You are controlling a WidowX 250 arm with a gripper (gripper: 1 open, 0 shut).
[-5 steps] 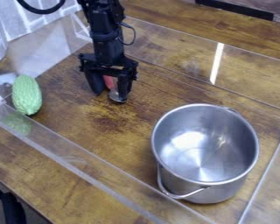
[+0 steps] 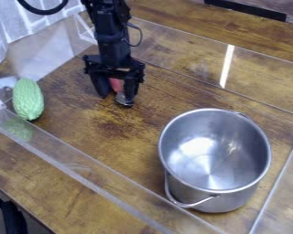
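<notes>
The black robot gripper [image 2: 114,84] reaches down at the upper middle of the view, low over the wooden table. A pinkish-red object [image 2: 116,84] with a grey or silvery part shows between and behind its fingers, mostly hidden by them. I cannot tell whether the fingers are shut on it. A pale green corn-shaped or cabbage-like vegetable [image 2: 27,99] lies at the left. A large steel pot [image 2: 212,151] with a wire handle stands at the lower right.
Clear plastic walls edge the wooden work surface [image 2: 113,155] at the left and right. The middle and upper right of the surface are clear.
</notes>
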